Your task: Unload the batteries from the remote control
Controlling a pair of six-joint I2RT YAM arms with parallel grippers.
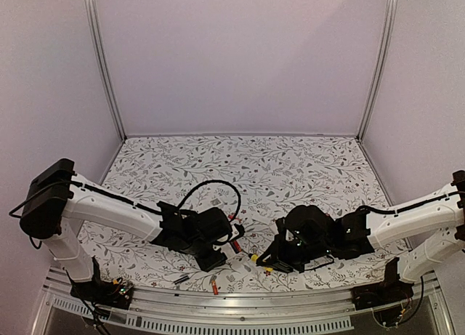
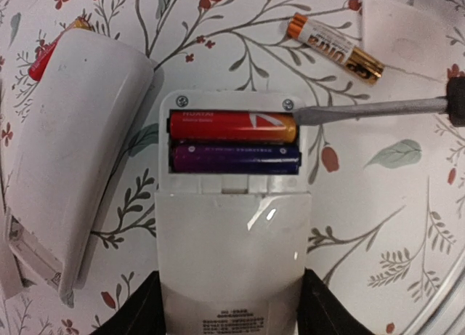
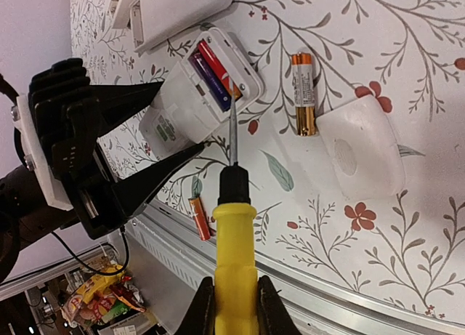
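A white remote (image 2: 232,240) with its battery bay open is clamped in my left gripper. The bay holds a red battery (image 2: 218,125) and a purple battery (image 2: 232,158). My right gripper is shut on a yellow-handled screwdriver (image 3: 235,262); its metal tip reaches the end of the red battery at the bay's edge. A loose orange-and-gold battery (image 2: 334,49) lies above the screwdriver in the left wrist view. An orange battery (image 3: 200,217) lies near the table's front edge.
Another white remote (image 2: 80,131) lies left of the held one, and a white cover (image 3: 360,148) lies beside the loose battery. A dark small battery (image 1: 182,279) is at the front left. The back of the patterned table (image 1: 240,160) is clear.
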